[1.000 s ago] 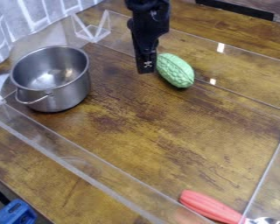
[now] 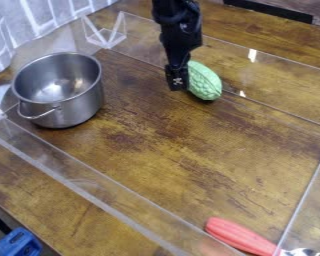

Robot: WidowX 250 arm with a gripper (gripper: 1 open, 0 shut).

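My black gripper (image 2: 186,76) reaches down from the top of the view, just left of a pale green oblong vegetable-like object (image 2: 203,82), close against it or over its left end. Whether the fingers are open or shut is hard to tell. A steel pot (image 2: 63,85) stands to the left on the wooden table (image 2: 170,160).
A red-handled utensil (image 2: 239,237) lies at the bottom right. A blue object (image 2: 16,243) is at the bottom left corner. Clear plastic edges run around the work area. The middle and front of the table are clear.
My gripper has moved down and right, closer to the green object. The pot and the other things look unmoved.
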